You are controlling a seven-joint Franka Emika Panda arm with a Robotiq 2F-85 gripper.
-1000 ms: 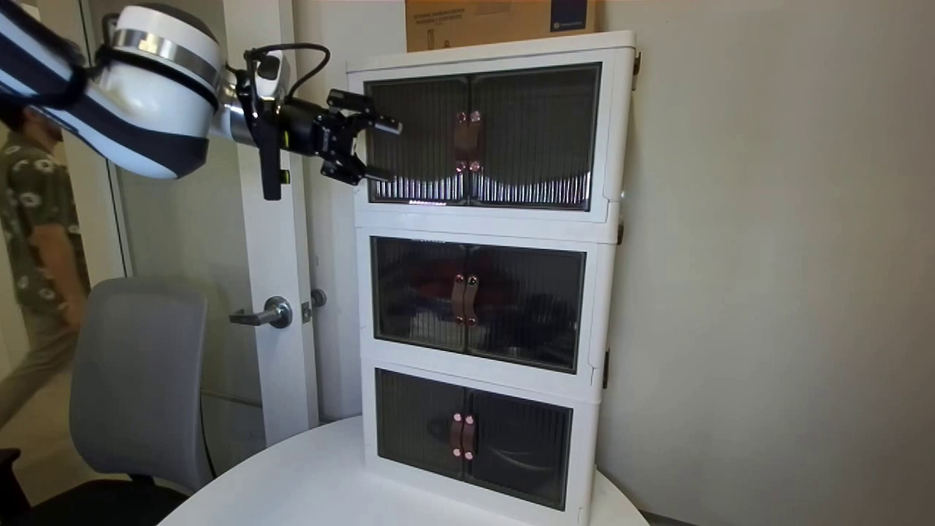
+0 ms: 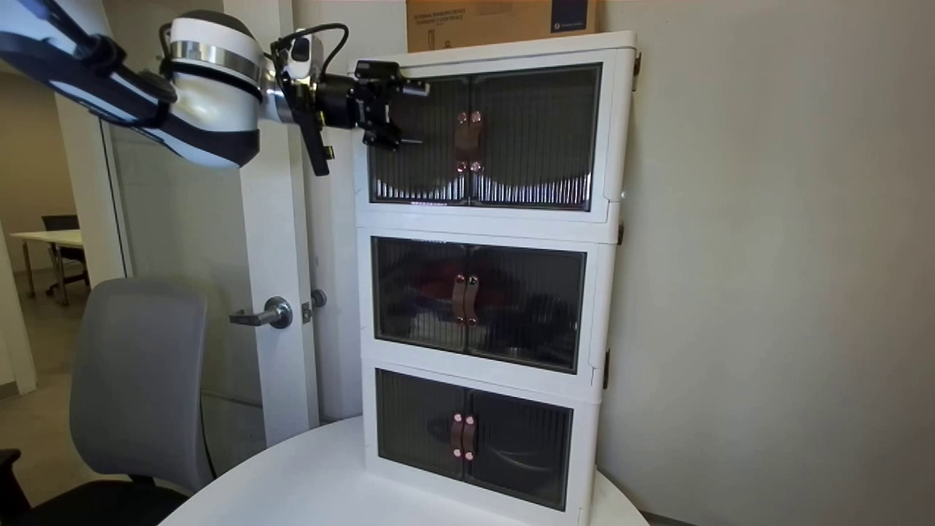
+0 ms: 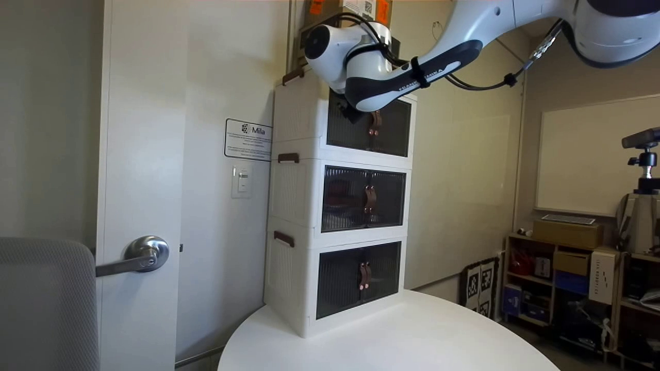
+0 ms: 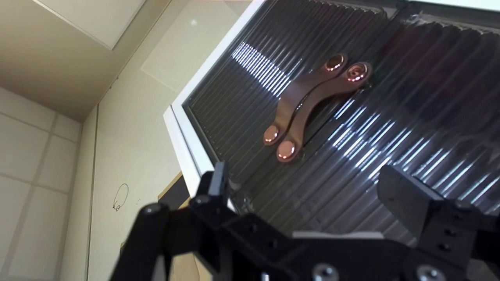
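A white cabinet of three stacked units stands on a round table, all its dark ribbed doors closed. My gripper is open in front of the top unit's left door, with nothing between its fingers. To the right of it, at the middle of that unit, is the pair of brown strap handles. In the wrist view the handles lie beyond the fingertips, apart from them, and the gripper appears tilted against the door. From the other side, the arm hides most of the gripper against the top unit.
Similar handles mark the middle unit and bottom unit. A cardboard box rests on top of the cabinet. The white table is bare in front. A grey chair and a door lever stand left.
My arm and open gripper have moved right and up, closer to the top handles, and the wrist has tilted. A person walking at the far left is no longer in view.
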